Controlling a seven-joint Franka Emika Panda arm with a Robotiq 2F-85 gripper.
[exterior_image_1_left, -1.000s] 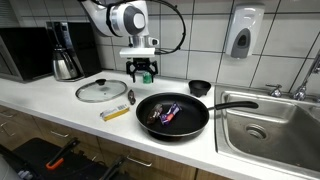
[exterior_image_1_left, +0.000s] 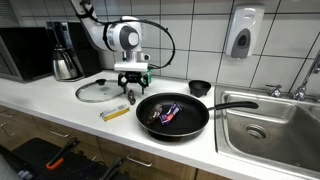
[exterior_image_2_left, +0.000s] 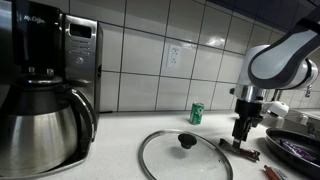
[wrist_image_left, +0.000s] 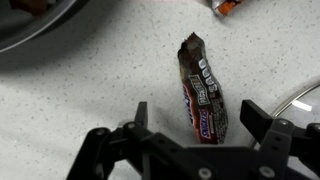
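Note:
A dark brown Snickers bar (wrist_image_left: 201, 90) lies flat on the counter, between the fingers of my gripper as the wrist view looks down on it. Both fingers (wrist_image_left: 138, 113) stand well apart, one on each side of the wrapper, and touch nothing that I can see. In exterior view 1 the gripper (exterior_image_1_left: 136, 81) hangs just above the bar (exterior_image_1_left: 131, 97), and in exterior view 2 the bar (exterior_image_2_left: 243, 152) shows below the gripper (exterior_image_2_left: 247, 131). The black pan (exterior_image_1_left: 174, 117) beside it holds several wrapped candies (exterior_image_1_left: 170, 112).
A glass lid (exterior_image_1_left: 103, 92) lies left of the bar. An orange-yellow bar (exterior_image_1_left: 116, 115) lies toward the counter's front. A green can (exterior_image_2_left: 196, 114) stands by the wall, a dark bowl (exterior_image_1_left: 199, 88) behind the pan. The sink (exterior_image_1_left: 267, 129) is at right, the coffee maker (exterior_image_1_left: 63, 60) at left.
The arm has come down and slightly left in exterior view 1, bringing the gripper closer to the Snickers bar. The bar, pan and lid have not moved.

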